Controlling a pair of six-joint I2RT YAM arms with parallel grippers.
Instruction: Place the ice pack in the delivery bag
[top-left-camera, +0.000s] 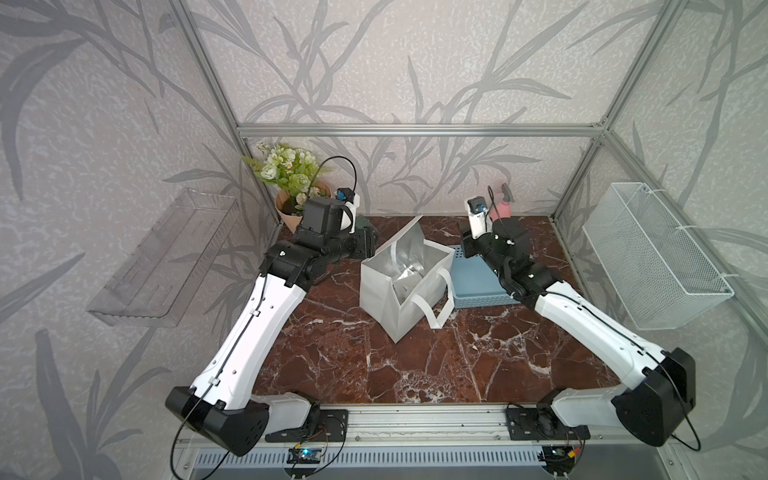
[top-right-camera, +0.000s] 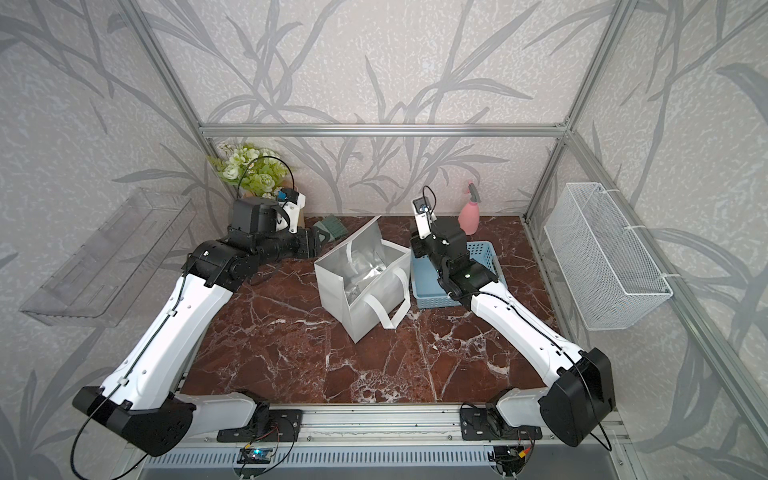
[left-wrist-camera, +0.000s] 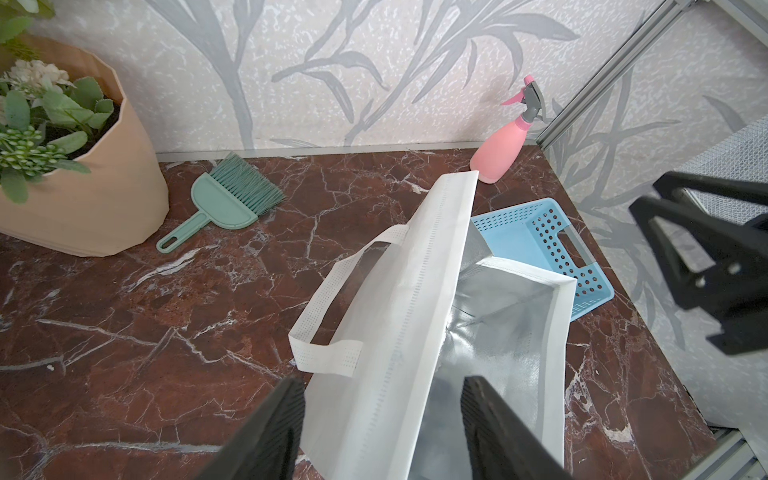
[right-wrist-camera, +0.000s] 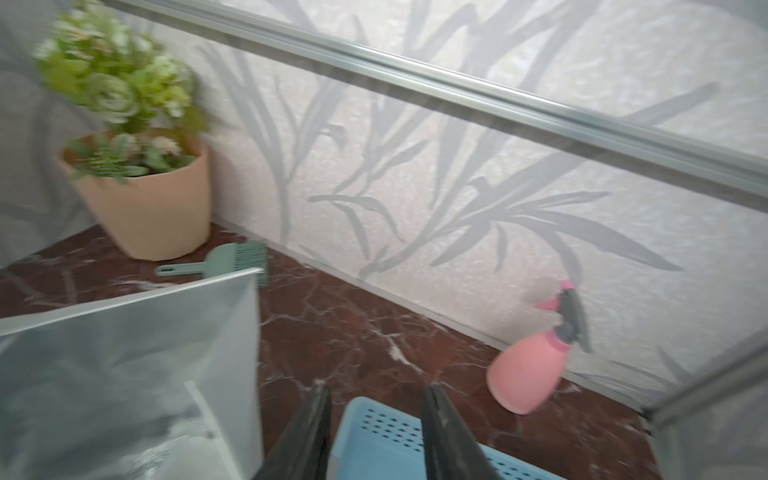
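Note:
The delivery bag (top-left-camera: 389, 301), white with a silvery lining, stands with its top open near the middle of the table. A pale, flat-looking piece (top-left-camera: 406, 285) shows inside it, consistent with the ice pack, though its full shape is hidden. Just left of the bag's rim, my left gripper is held with its fingers apart; the bag's raised flap (left-wrist-camera: 416, 320) appears beyond them. My right gripper hangs over the blue basket to the right of the bag, fingers parted and nothing between them.
The blue basket (top-right-camera: 429, 290) looks empty where visible. Behind stand a pink spray bottle (left-wrist-camera: 502, 149), a green brush (left-wrist-camera: 226, 200) and a potted plant (left-wrist-camera: 72, 172). Wire baskets (top-left-camera: 657, 264) hang on the side walls. The table's front is clear.

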